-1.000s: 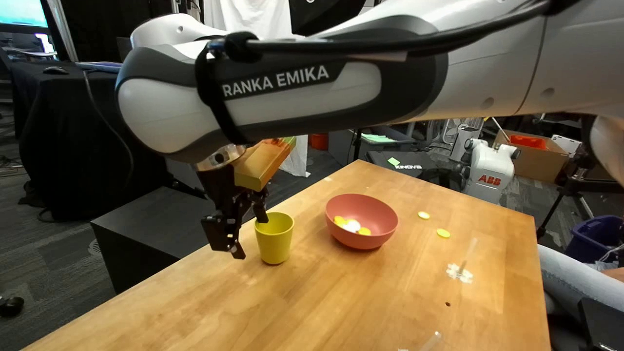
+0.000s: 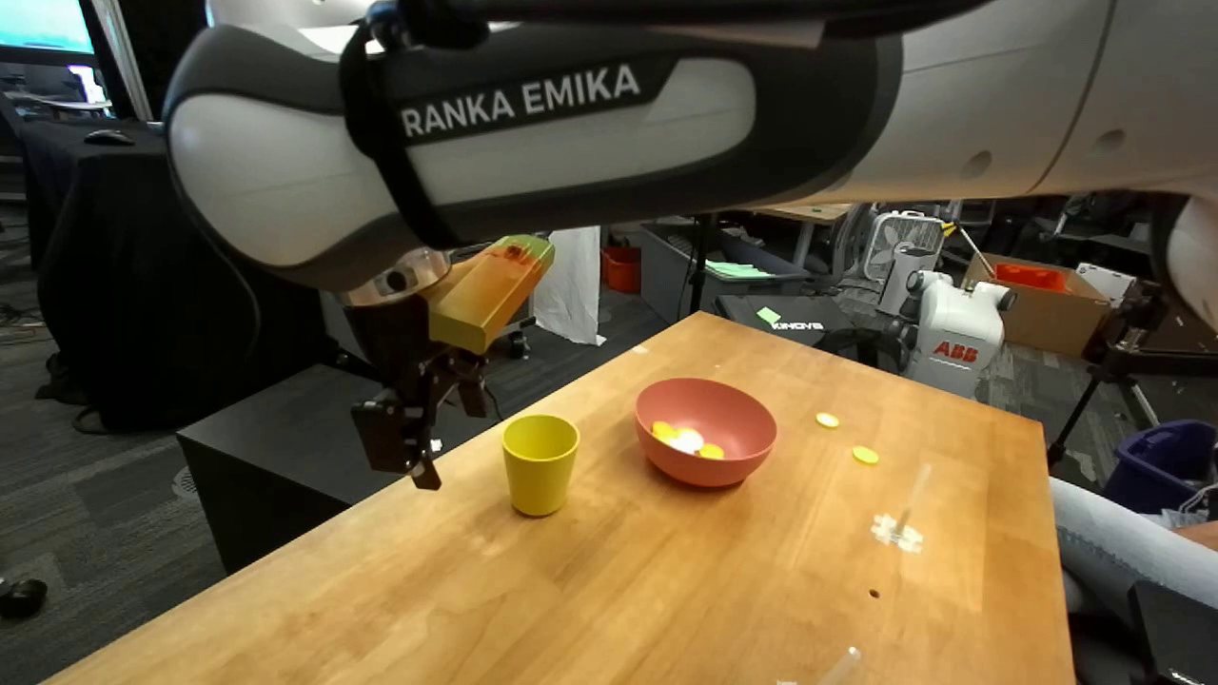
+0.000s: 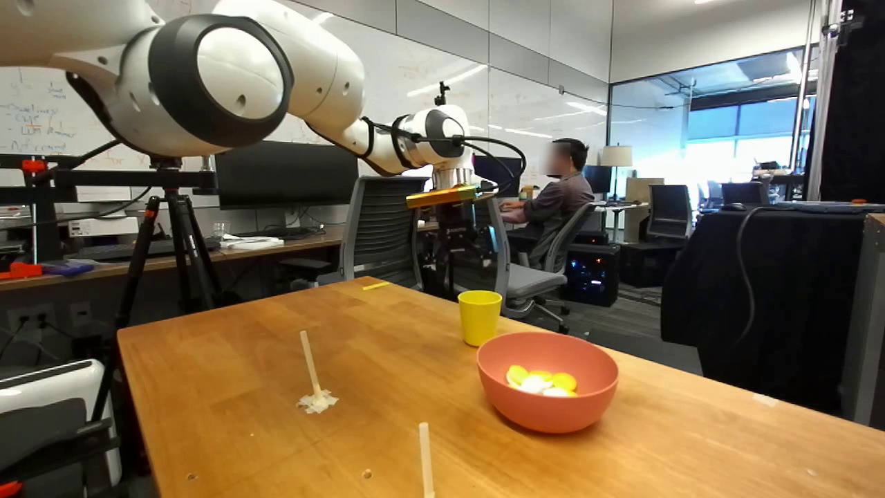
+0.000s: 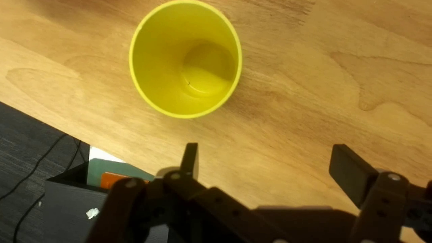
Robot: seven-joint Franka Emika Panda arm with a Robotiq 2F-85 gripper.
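Note:
A yellow cup [image 2: 540, 470] stands upright on the wooden table, close to its edge; from above, in the wrist view, the cup [image 4: 185, 60] looks empty. Beside it sits a salmon-coloured bowl [image 3: 543, 415] with several yellow and white discs [image 3: 539, 380] inside. My gripper [image 2: 417, 447] hangs in the air to the left of the cup and higher than it in exterior view 1. Its fingers [image 4: 351, 174] are wide apart in the wrist view, with only bare table seen between them. The gripper is open and clear of the cup.
Two yellow discs [image 2: 864, 455] lie loose on the table beyond the bowl. A thin upright stick [image 3: 309, 362] is taped to the tabletop, and a second stick [image 3: 425, 460] stands nearer. Much of the table [image 2: 639, 571] is bare. A dark box [image 2: 303, 445] stands beyond the edge.
My arm and gripper have risen and moved left in exterior view 1, away from the cup. The cup has shifted very slightly right; the bowl and discs have stayed put.

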